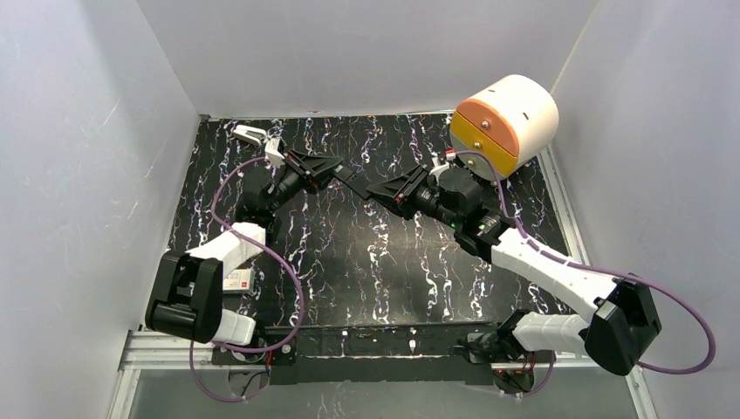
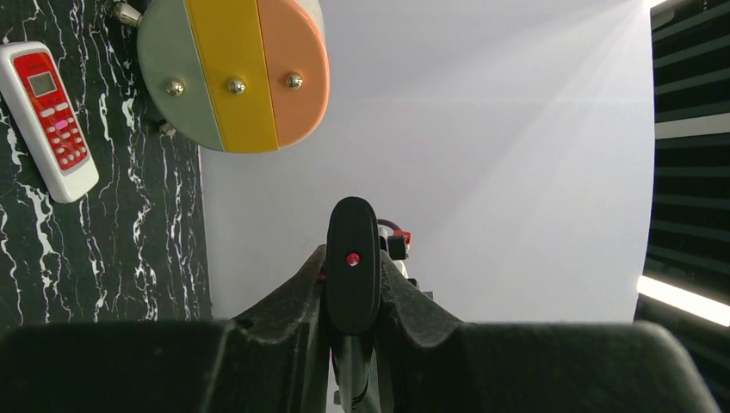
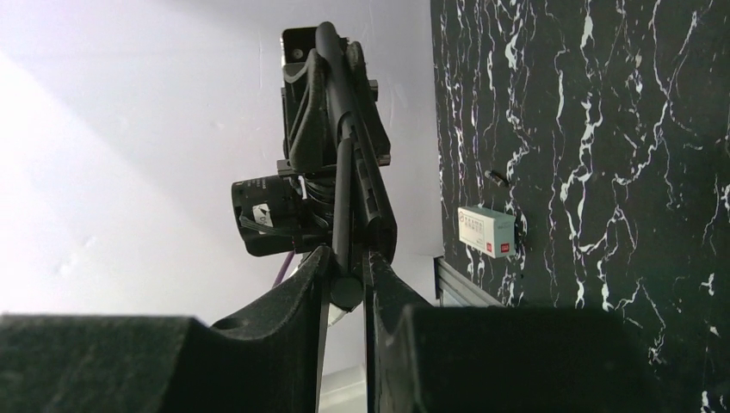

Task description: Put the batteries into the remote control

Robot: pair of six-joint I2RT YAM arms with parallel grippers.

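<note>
A black elongated object (image 1: pixel 353 182) is held in the air between the grippers at the centre of the top view. My left gripper (image 1: pixel 337 171) is shut on it; in the left wrist view its near end shows a small red light. My right gripper (image 1: pixel 372 190) is at its other end; in the right wrist view its fingers sit close round a dark rod tip, their grip unclear. A white remote with a red face (image 2: pixel 47 120) lies on the table in the left wrist view.
A multicoloured drum-shaped drawer box (image 1: pixel 506 127) stands at the back right. A white battery box (image 3: pixel 486 231) lies at the left front, with a small dark item (image 3: pixel 497 178) near it. The middle of the black marble table is clear.
</note>
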